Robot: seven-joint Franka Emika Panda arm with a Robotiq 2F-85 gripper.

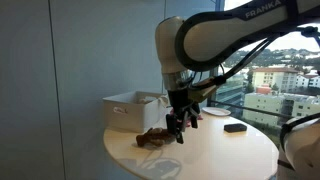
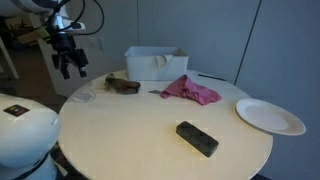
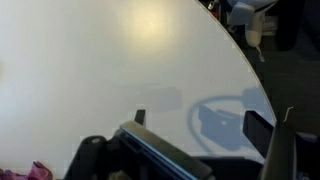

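Note:
My gripper (image 2: 74,73) hangs over the left edge of the round white table (image 2: 150,125). It stands open, and in the wrist view only bare tabletop shows between its fingers. A brown, lumpy item (image 2: 122,86) lies on the table to the right of the gripper in exterior view 2, apart from it. Behind that is a white open box (image 2: 155,64). A crumpled pink cloth (image 2: 192,90) rests near the middle. Toward the front sits a black oblong block (image 2: 197,138), and a white plate (image 2: 270,116) is at the right.
A thin dark item (image 2: 211,77) lies near the back edge. The front left of the tabletop is clear. In the wrist view, a cable and a white item (image 3: 243,13) show beyond the table's edge. A window (image 1: 270,80) stands behind the arm.

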